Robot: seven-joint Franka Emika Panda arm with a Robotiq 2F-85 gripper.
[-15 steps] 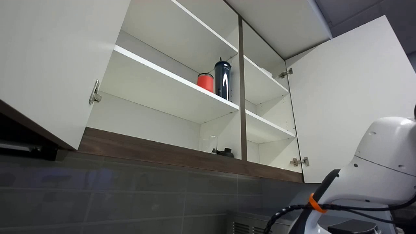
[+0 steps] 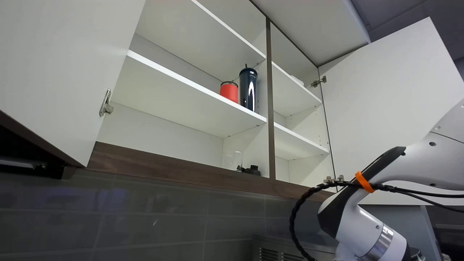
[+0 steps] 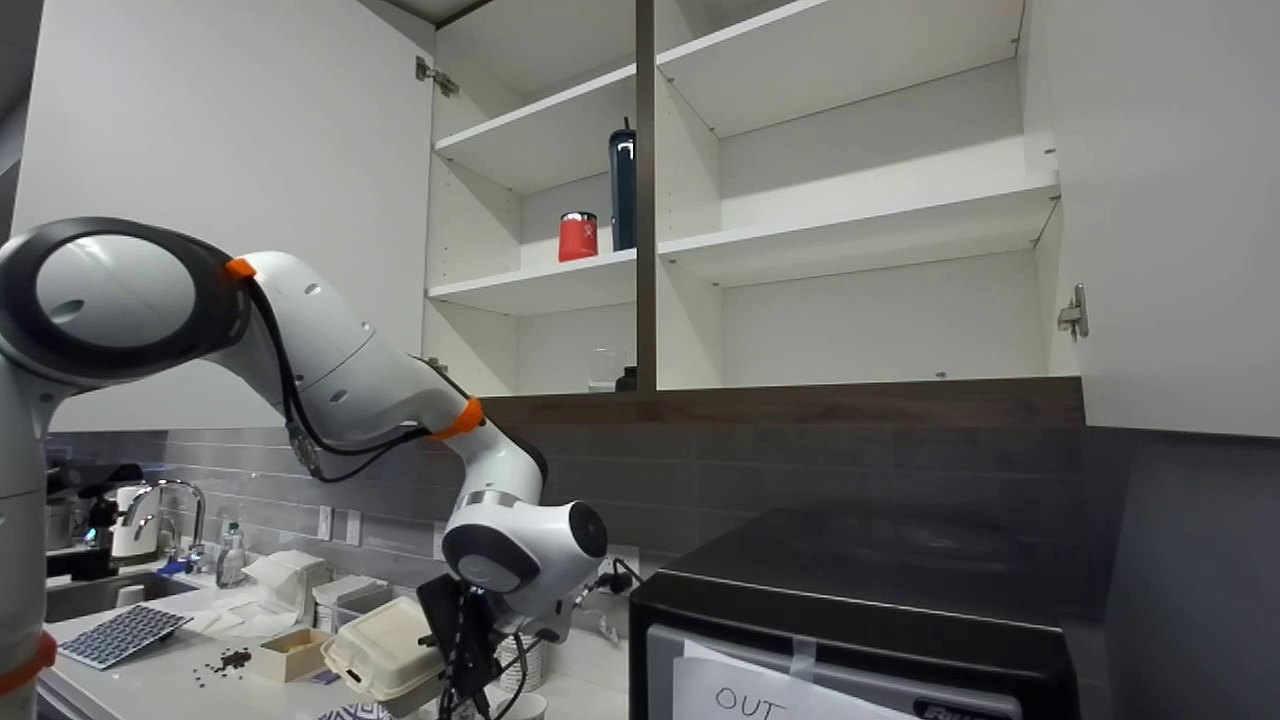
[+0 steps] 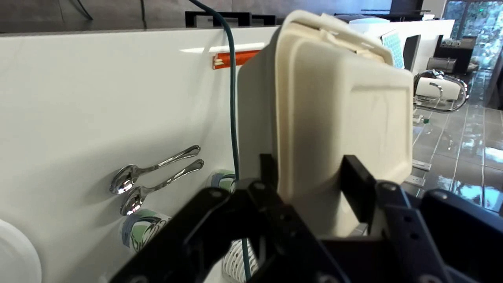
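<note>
A cream clamshell food container point(image 4: 372, 108), lid closed, is pinched between the two dark fingers of my gripper. One finger point(image 4: 356, 181) presses on its near face, while the other is partly hidden behind its edge. In exterior view 2 the same container point(image 3: 386, 648) hangs tilted above the counter, left of the gripper point(image 3: 450, 648). Exterior view 1 shows the arm's lower links, with gripper and container out of frame.
The open cabinet holds a red cup point(image 2: 229, 91) and a dark tumbler point(image 2: 248, 89) on its middle shelf point(image 2: 187, 91). A black microwave point(image 3: 840, 576) stands right of the arm. Two spoons point(image 4: 155, 169) lie on the white counter; a green cable point(image 4: 232, 94) crosses the wrist view.
In exterior view 1 the arm has risen and its wrist has come further into view, with the orange band now higher and slightly to the right.
</note>
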